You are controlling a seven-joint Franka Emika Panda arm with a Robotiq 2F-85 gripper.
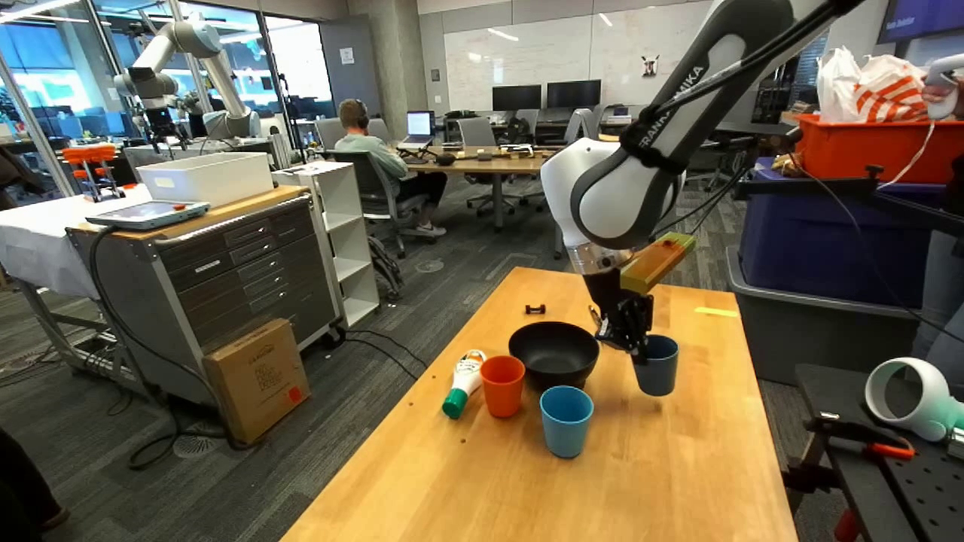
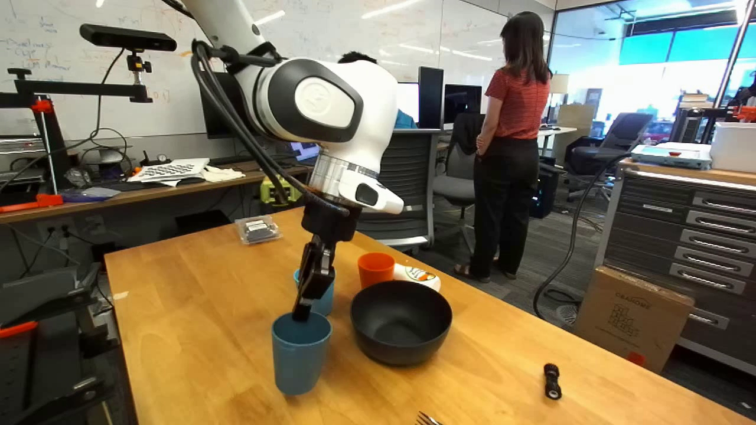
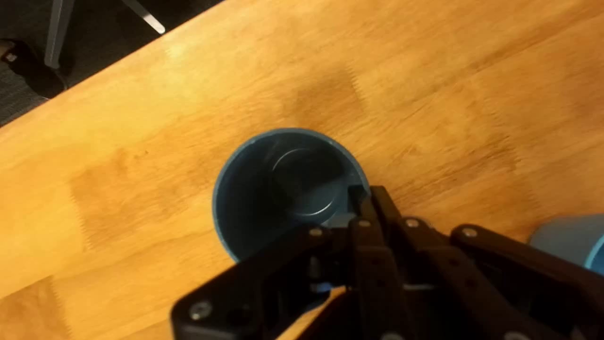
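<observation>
A dark blue-grey cup (image 1: 657, 372) is upright, and my gripper (image 1: 642, 351) is shut on its rim. In the wrist view one finger reaches inside the cup (image 3: 283, 192) and the other stays outside; the cup looks empty. Whether its base touches the table cannot be told. Left of it and nearer the camera in exterior view 1 stands a lighter blue cup (image 1: 566, 424). A black bowl (image 2: 401, 322) sits beside the held cup, with an orange cup (image 1: 502, 387) close to the bowl.
A white bottle with a green cap (image 1: 462, 384) lies by the orange cup. A small black dumbbell-shaped object (image 2: 552, 381) and a fork (image 2: 427, 419) are near the table edge. A clear packet (image 2: 258, 229) lies on the table. The near table in exterior view 1 has things on it.
</observation>
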